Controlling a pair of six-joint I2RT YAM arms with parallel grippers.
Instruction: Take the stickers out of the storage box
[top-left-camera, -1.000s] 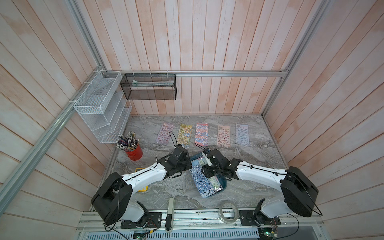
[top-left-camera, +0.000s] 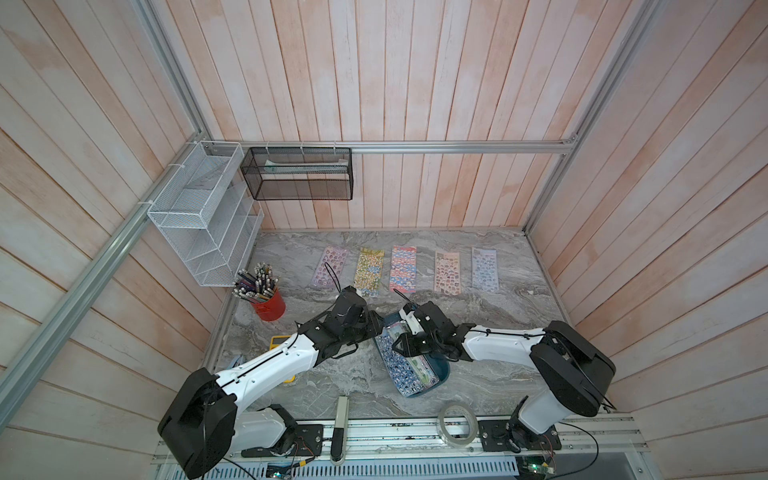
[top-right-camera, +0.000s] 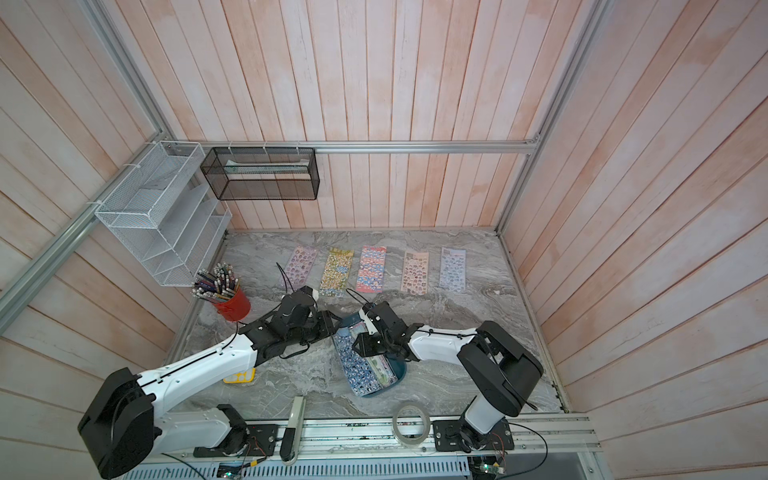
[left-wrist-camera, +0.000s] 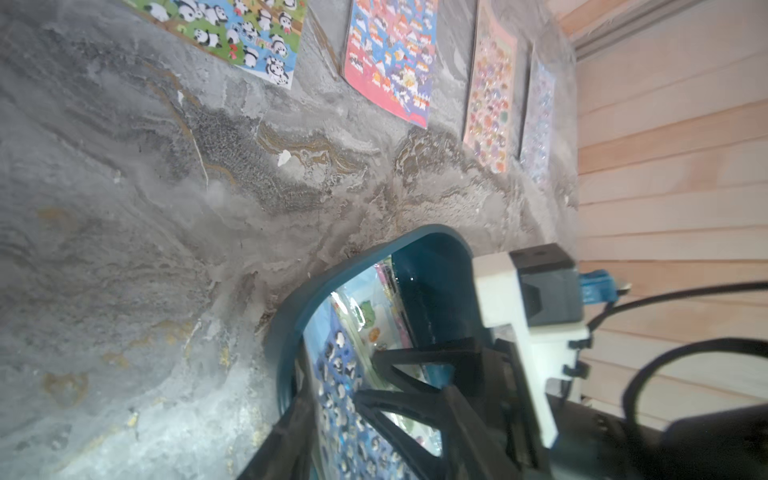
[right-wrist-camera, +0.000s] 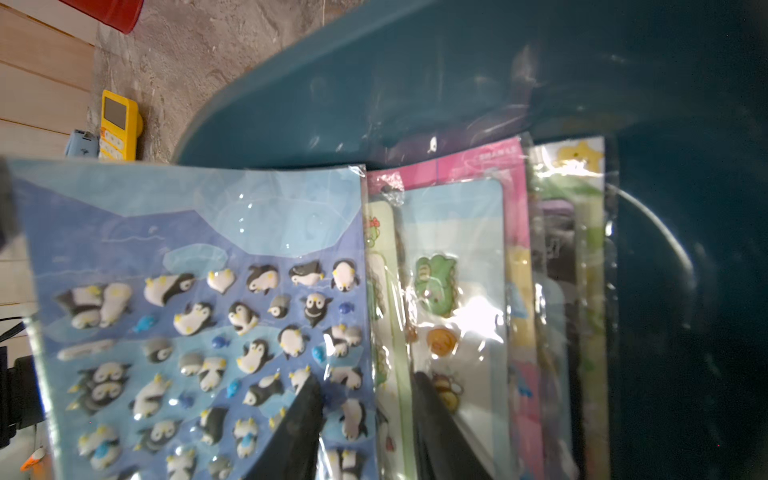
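Observation:
A teal storage box holds several sticker sheets, with a blue penguin sheet on the left and a cactus sheet among the packs beside it. My right gripper is over the sheets, its fingertips part open at the seam beside the penguin sheet; whether anything lies between them is unclear. My left gripper hangs at the box's upper left edge, its blurred fingers part open in the left wrist view, facing the right gripper.
Five sticker sheets lie in a row at the back, including a pink one. A red pen cup and a yellow device stand left. A tape roll lies at the front; wire baskets hang behind.
My left arm has swung forward and its gripper has risen slightly. My right gripper has shifted slightly left, still over the box.

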